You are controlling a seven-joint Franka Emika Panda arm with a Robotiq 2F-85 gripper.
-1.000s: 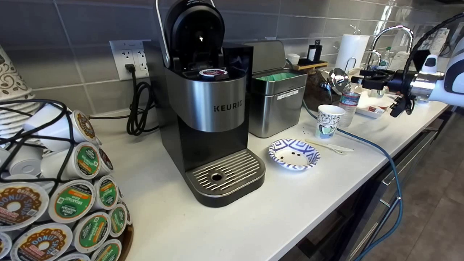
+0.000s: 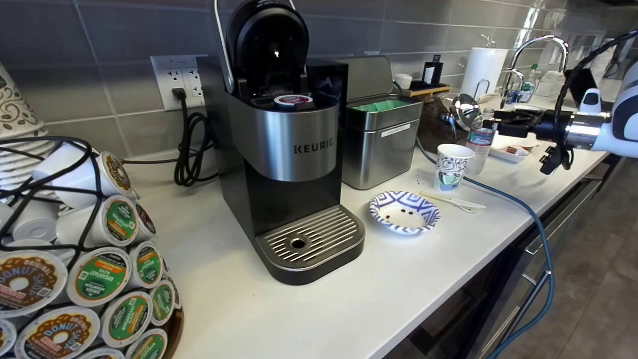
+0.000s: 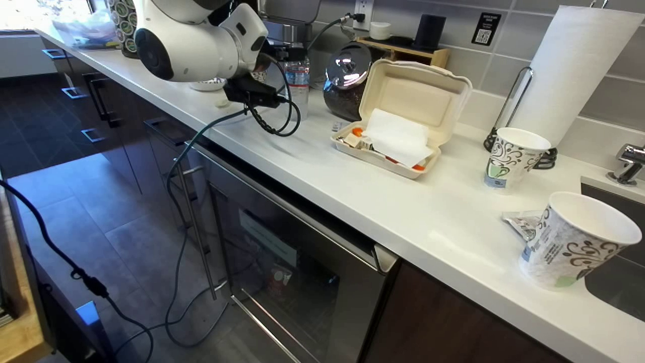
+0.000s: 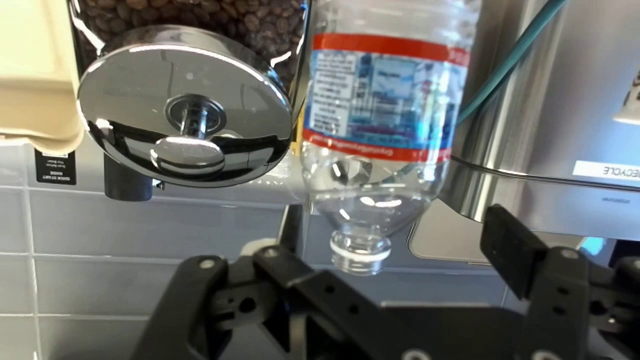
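Note:
My gripper stands open, its black fingers (image 4: 510, 252) well apart and nothing held. In the wrist view, which is upside down, a clear plastic bottle (image 4: 384, 96) with a red and blue label lies ahead, its uncapped neck showing between the fingers. From exterior view 1, the gripper (image 2: 495, 121) is level with the upper part of the bottle (image 2: 480, 143), close by it; contact cannot be made out. The arm partly covers the bottle (image 3: 297, 81) in exterior view 2, and the fingers are hidden there.
Near the bottle are a paper cup (image 2: 451, 167), a metal bin (image 2: 383, 143) and a coffee-bean jar (image 4: 186, 114). A blue-patterned bowl (image 2: 403, 212) stands to the right of the Keurig machine (image 2: 281, 143). An open food box (image 3: 414, 100) sits behind the arm. A blue cable crosses the counter's edge.
The gripper and arm have come down a little, to about the height of the bottle's upper part. Bottle, cup and bowl stay where they were.

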